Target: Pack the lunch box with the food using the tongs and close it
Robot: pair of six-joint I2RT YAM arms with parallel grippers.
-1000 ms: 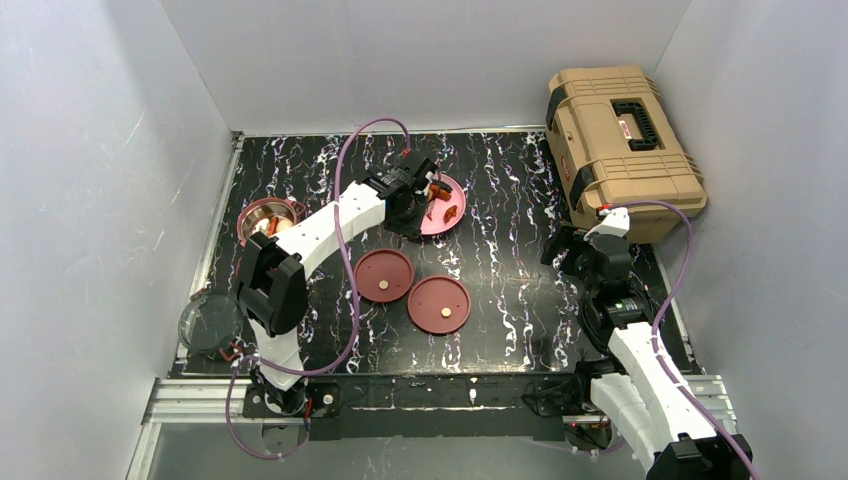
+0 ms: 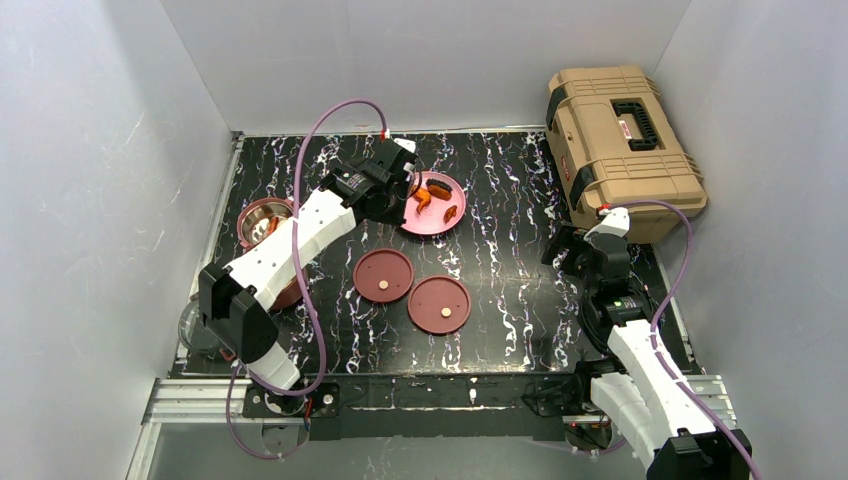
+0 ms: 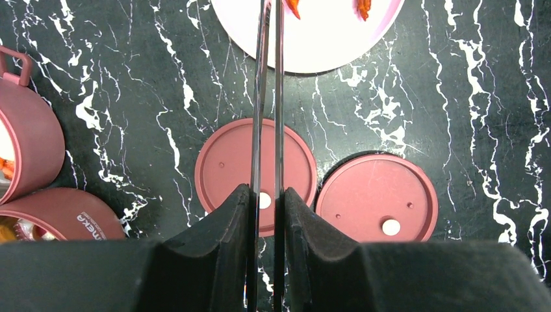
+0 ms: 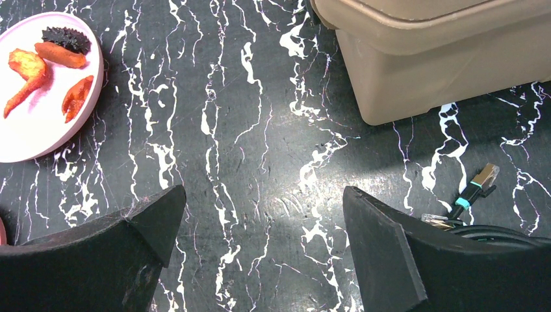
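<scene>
Two parallel metal strips, which look like tongs [image 3: 279, 130], stand between the fingers of my left gripper, shut on them. Their tips run out of the top of the left wrist view, so whether they pinch anything cannot be seen. From above, this gripper [image 2: 388, 195] is over the left rim of the pink plate [image 2: 432, 226]. On the plate lie an orange shrimp-like piece [image 4: 29, 75], a brown sausage-like piece [image 4: 60, 54], a dark spiky piece [image 4: 68, 39] and a small red piece [image 4: 78, 97]. My right gripper stands open and empty at the right.
Pinkish-red containers [image 3: 29, 143] with food stand at the left, one with a steel lining [image 2: 262, 212]. Two round lids [image 2: 384, 268] [image 2: 440, 298] lie at the centre. A clear lid [image 2: 195, 325] sits front left. A tan case [image 2: 620, 150] fills the back right.
The left arm has swung to the left, drawing the gripper back across the plate's left side. More of the plate and the orange piece show now. The right arm stays put.
</scene>
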